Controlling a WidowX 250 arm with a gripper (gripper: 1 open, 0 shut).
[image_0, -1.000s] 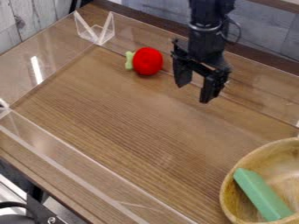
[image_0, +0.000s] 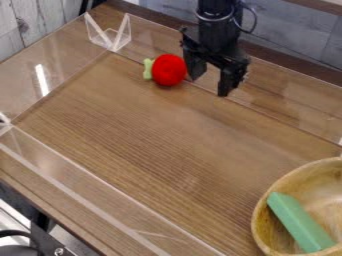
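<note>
My gripper (image_0: 214, 72) hangs over the back middle of the wooden table (image_0: 147, 160), its dark fingers pointing down and open, with nothing seen held. Just left of it sits a red round object (image_0: 168, 69) with a small green part (image_0: 148, 70) at its left side.
A yellow bowl (image_0: 287, 185) holding a green elongated object (image_0: 297, 222) stands at the front right. A clear plastic V-shaped item (image_0: 112, 32) is at the back left. The middle and front left of the table are clear.
My gripper has moved left and back, closer to the red object. The objects on the table look unmoved.
</note>
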